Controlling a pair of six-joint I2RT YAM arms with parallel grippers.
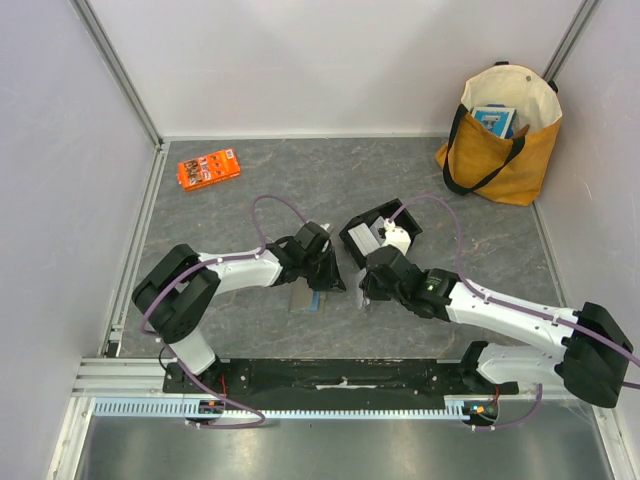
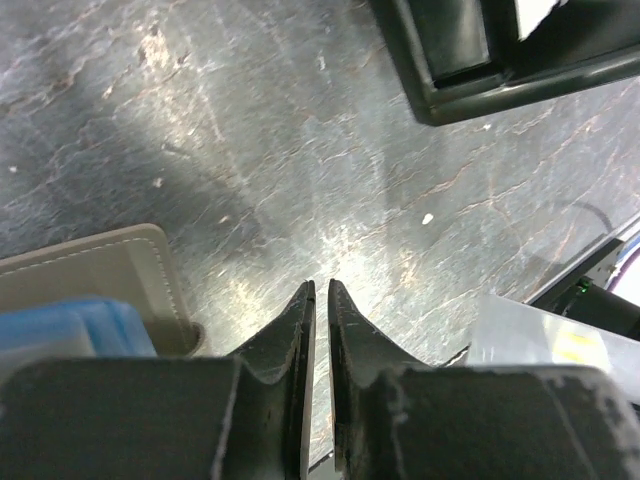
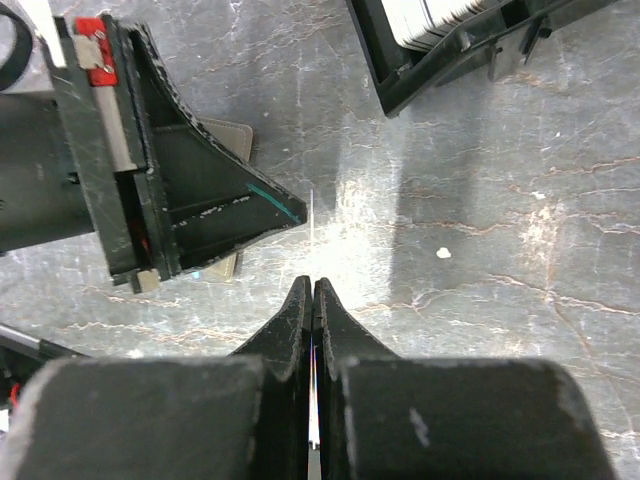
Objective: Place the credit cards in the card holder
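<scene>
The grey card holder (image 2: 96, 261) with a blue-and-white top part lies below my left gripper (image 1: 335, 283), partly hidden by it. In the left wrist view that gripper's fingertips (image 2: 320, 290) are close together over bare table; whether anything is between them is unclear. My right gripper is shut on a thin whitish card, held edge-on between its tips, over bare table right of the left gripper. A black tray (image 1: 405, 213) with white cards (image 3: 420, 20) stands behind the right gripper.
An orange pack (image 1: 208, 170) lies at back left. A yellow tote bag (image 1: 500, 135) stands at back right. The table's middle back and front right are clear.
</scene>
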